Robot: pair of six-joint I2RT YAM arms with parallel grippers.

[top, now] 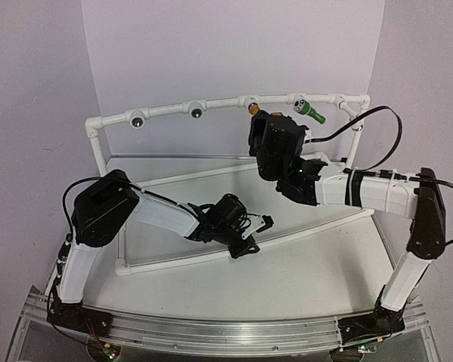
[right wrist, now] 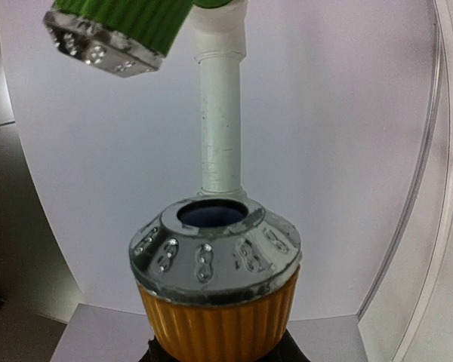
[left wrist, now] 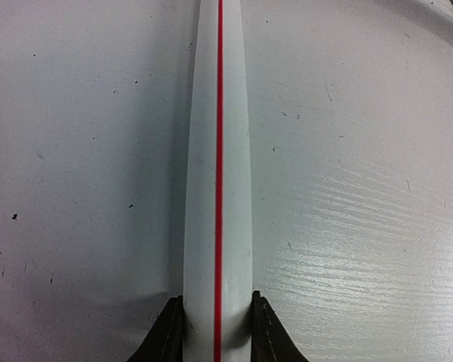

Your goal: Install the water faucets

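My right gripper is shut on an orange faucet [right wrist: 215,328] with a chrome collar and open bore, high by the top rail in the top view. A green faucet [top: 309,111] sits on that rail to its right; its chrome end shows at the upper left of the right wrist view. An orange piece [top: 254,108] shows at the middle fitting, partly hidden by my right arm. My left gripper is shut on the front white pipe [left wrist: 200,188] with a red stripe, low in the frame.
The upper rail [top: 158,111] has fittings [top: 197,113] at its left and middle without coloured faucets. The white board [top: 302,279] is clear in front of the frame. Side walls enclose the workspace.
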